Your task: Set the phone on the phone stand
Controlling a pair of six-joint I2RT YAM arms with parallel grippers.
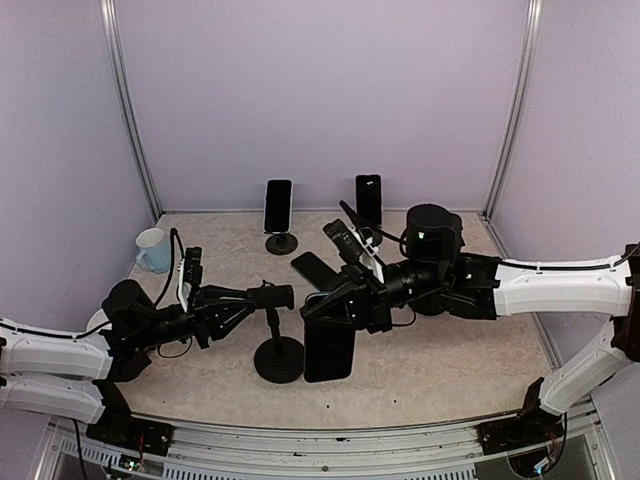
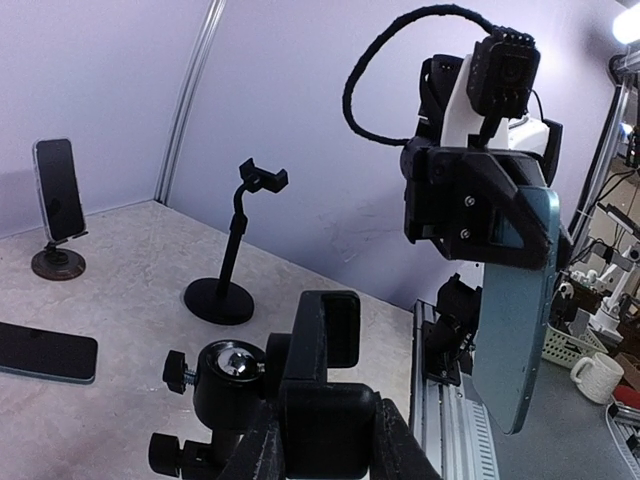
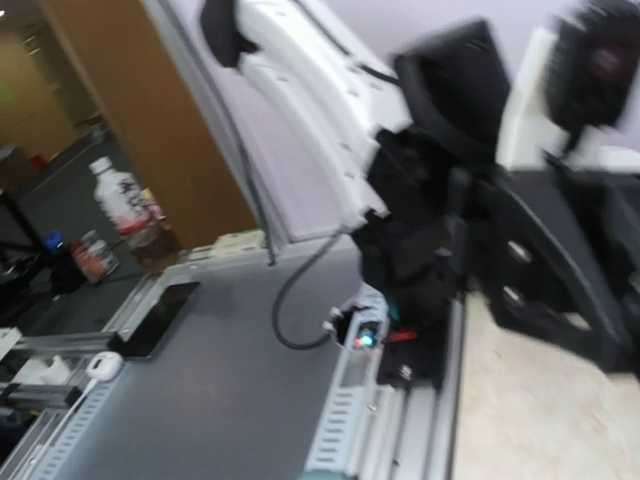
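Observation:
A black phone stand [image 1: 278,358], with round base and clamp head [image 2: 318,430], is held by my left gripper [image 1: 250,298], shut on its head. Just right of it, my right gripper [image 1: 330,300] is shut on a phone [image 1: 329,355], which hangs upright in the top view; its light blue side [image 2: 510,340] faces the left wrist view. The right wrist view is blurred and does not show that phone.
Two phones stand on stands at the back. Another phone [image 1: 312,268] lies flat mid-table. An empty stand [image 2: 218,300] shows in the left wrist view. A mug [image 1: 153,255] sits far left.

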